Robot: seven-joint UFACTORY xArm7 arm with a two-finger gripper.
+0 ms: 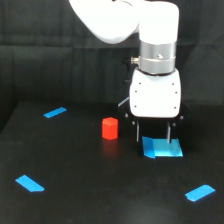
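Observation:
A red block [110,128] stands on the dark table, left of the arm. To its right lies a light-blue piece [163,149] with a creased left part; whether it is a box or a folded sheet, I cannot tell. My white gripper [154,131] points down right at the blue piece's upper edge, its two thin dark fingers apart. Nothing shows between the fingers. Whether they touch the blue piece is not clear.
Blue tape strips mark the table at the back left [55,112], front left [30,184] and front right [200,192]. The front and left of the table are clear. A black curtain [50,70] hangs behind.

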